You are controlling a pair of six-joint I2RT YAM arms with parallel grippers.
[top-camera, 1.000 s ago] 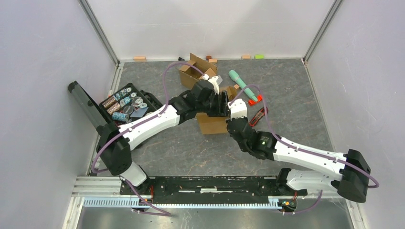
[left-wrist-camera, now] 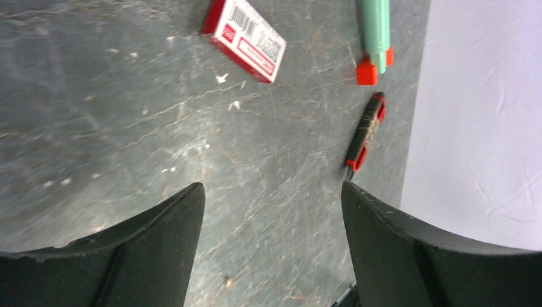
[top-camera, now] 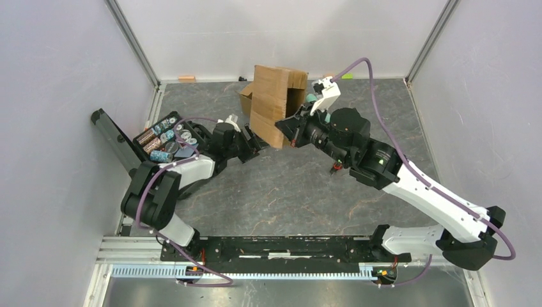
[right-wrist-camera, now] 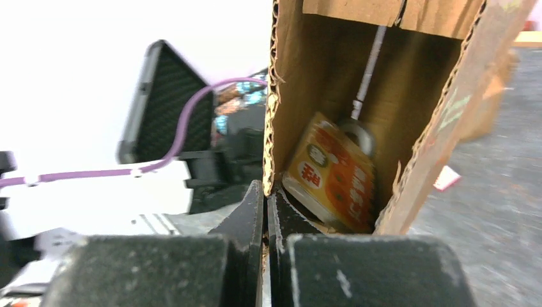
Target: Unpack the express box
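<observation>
The express box, an opened cardboard carton (top-camera: 268, 102), hangs tilted in the air over the back middle of the table. My right gripper is shut on the edge of one of its walls. Its open side faces the right wrist camera, showing an orange-yellow printed packet (right-wrist-camera: 335, 171) inside with a pale ring-shaped thing (right-wrist-camera: 358, 135) behind it. Just left of the carton, in the top view, is my left gripper (top-camera: 254, 142). Its fingers (left-wrist-camera: 160, 249) are spread wide, and only bare table shows between them.
A second carton (top-camera: 245, 99) stands behind the held one. In the left wrist view lie a red-and-white small box (left-wrist-camera: 248, 38), a green stick-shaped thing (left-wrist-camera: 376, 29) and a red-black cutter (left-wrist-camera: 366, 133). An open black case (top-camera: 166, 137) fills the left. The front middle is clear.
The right gripper has lifted and carried the carton up and to the back left. The left gripper has swung left and is now beside it.
</observation>
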